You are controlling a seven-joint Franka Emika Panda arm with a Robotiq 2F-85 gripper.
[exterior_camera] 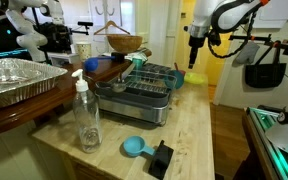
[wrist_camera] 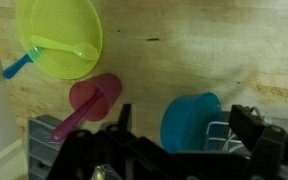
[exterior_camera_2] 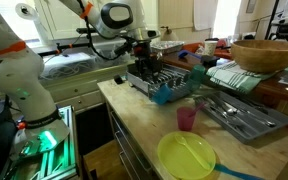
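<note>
My gripper (exterior_camera: 193,65) hangs above the counter, open, with nothing between its fingers. In the wrist view, a blue cup (wrist_camera: 182,120) lies beneath the gap between the fingers, at the rack's edge. Left of it is a pink cup (wrist_camera: 82,92) with a darker pink utensil across it. Farther left lies a yellow-green plate (wrist_camera: 59,20) with a yellow-green spoon (wrist_camera: 72,47) on it. Exterior view 2 shows the plate (exterior_camera_2: 174,158) and the pink cup (exterior_camera_2: 187,119) near the counter's end. My gripper is apart from all of them.
A dish rack (exterior_camera: 134,103) stands along the middle of the counter. A soap bottle (exterior_camera: 86,118), a blue scoop (exterior_camera: 135,146) and a black object (exterior_camera: 161,160) occupy the near end. A wooden bowl (exterior_camera_2: 269,53) sits on the raised ledge. Bare wood (exterior_camera: 189,125) lies along the front.
</note>
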